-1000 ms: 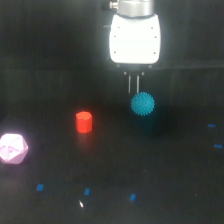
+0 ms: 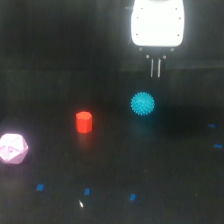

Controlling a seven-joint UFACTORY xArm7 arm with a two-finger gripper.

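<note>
My gripper [image 2: 155,69] points down from the white hand [image 2: 158,24] at the top of the camera view. Its two thin fingers stand a small gap apart, with only dark background between them. A teal, knobbly ball [image 2: 142,103] is on the dark surface, lower in the view and a little left of the fingertips, apart from them. Left of the ball stands a red, short block [image 2: 84,122] with flat sides. At the far left is a pale pink, many-faced ball [image 2: 13,149].
Small blue marks [image 2: 87,191] dot the dark table at the front and right. A tiny white mark [image 2: 81,204] shows near the front. The room between the objects is clear.
My hand and gripper have shifted right and upward in the view, and the fingers look somewhat closer together. The teal ball, red block and pink ball have not visibly moved.
</note>
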